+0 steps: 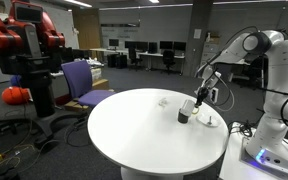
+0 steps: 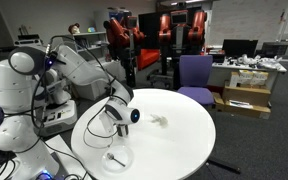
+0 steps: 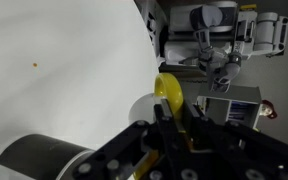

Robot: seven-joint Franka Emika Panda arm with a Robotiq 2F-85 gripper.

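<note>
In the wrist view a yellow, elongated object (image 3: pixel 168 90) sticks out from my gripper, which is shut on it. Just beyond the fingers lies a white rounded thing (image 3: pixel 144 108), partly hidden by the gripper. A dark cylinder with a bright metallic rim (image 3: pixel 44 158) fills the lower left of that view. Exterior view 1 has the gripper (image 1: pixel 198 101) low over the right side of the table, beside the dark cylinder (image 1: pixel 184 116). Whether the yellow object touches the white thing, I cannot tell.
A white plate (image 2: pixel 114 159) with a small dark-tipped item on it sits near the robot's base on the white round table (image 1: pixel 124 125). A pale, crumpled-looking thing (image 2: pixel 159 121) lies farther in. Most of the table is bare. A purple chair (image 1: pixel 79 80) stands behind it.
</note>
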